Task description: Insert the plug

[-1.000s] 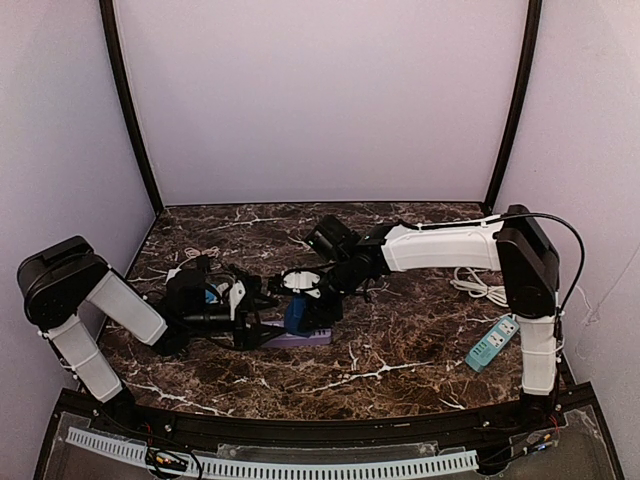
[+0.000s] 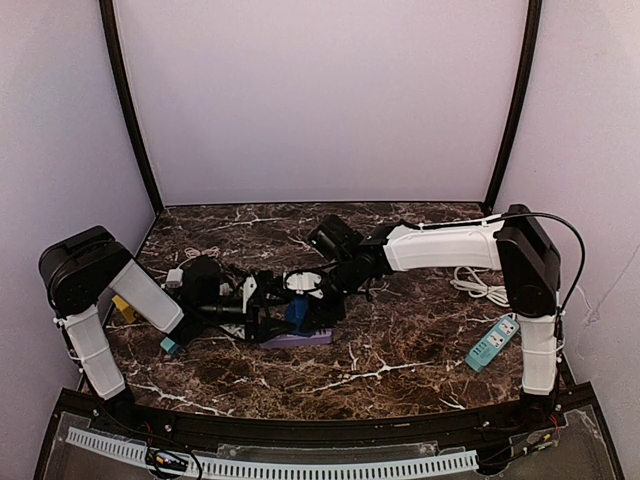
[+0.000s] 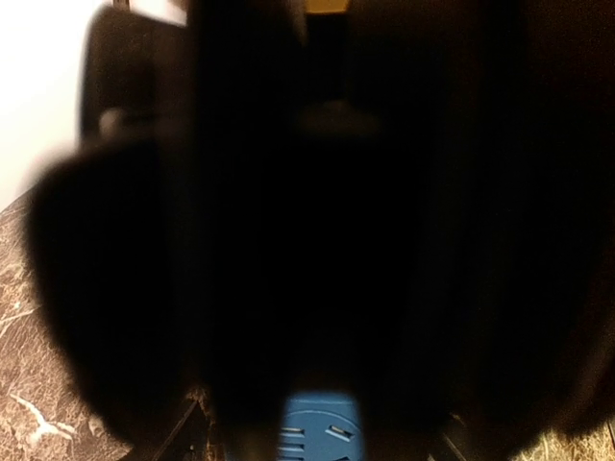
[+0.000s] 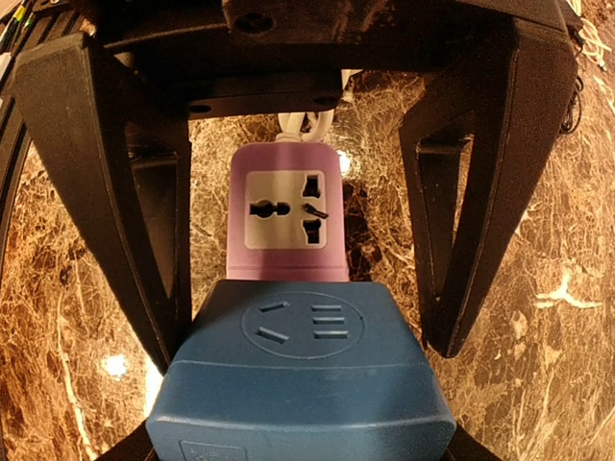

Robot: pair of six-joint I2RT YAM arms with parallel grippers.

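A blue plug adapter (image 4: 298, 384) with pin slots on its face fills the bottom of the right wrist view, at my right gripper (image 2: 315, 305); whether the fingers press on it is hard to tell. Beyond it is a purple power strip (image 4: 286, 264) with a socket face, resting on the table. In the top view my left gripper (image 2: 270, 310) stands open close beside the adapter and right gripper. The left wrist view is mostly dark and blurred, with part of the blue adapter (image 3: 320, 427) at the bottom.
A teal power strip (image 2: 491, 342) lies at the right, with white cable (image 2: 478, 290) behind it. Small yellow (image 2: 124, 308) and teal (image 2: 170, 346) objects lie at the left. The front and back of the marble table (image 2: 330, 390) are mostly clear.
My left arm has moved right, closer to the blue adapter and my right gripper, uncovering small objects at the left. The right arm looks nearly unchanged.
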